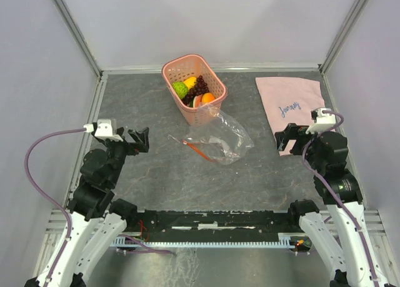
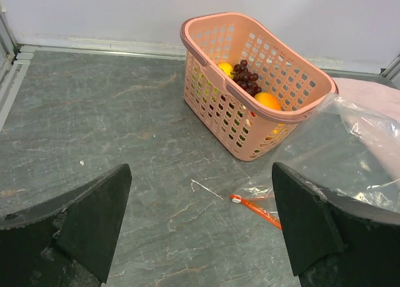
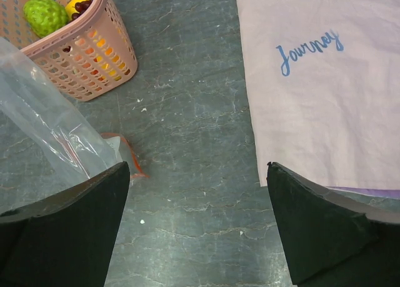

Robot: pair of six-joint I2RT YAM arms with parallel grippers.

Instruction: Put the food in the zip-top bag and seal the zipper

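Note:
A pink basket (image 1: 187, 68) at the back middle holds the food: a green fruit (image 3: 45, 17), dark grapes (image 2: 247, 80), an orange (image 2: 267, 100) and yellow pieces. The clear zip top bag (image 1: 228, 140) lies crumpled in front of the basket, touching or overlapping it, with an orange zipper strip (image 2: 256, 209) along its near left. My left gripper (image 1: 137, 140) stands open above the floor to the left of the bag, nothing between its fingers. My right gripper (image 1: 289, 137) is open too, above the floor to the right of the bag near the pink cloth.
A pink cloth (image 1: 287, 96) printed "Journey" lies flat at the back right. White walls and metal rails (image 2: 50, 50) border the grey surface, which is clear at the left and in the front middle.

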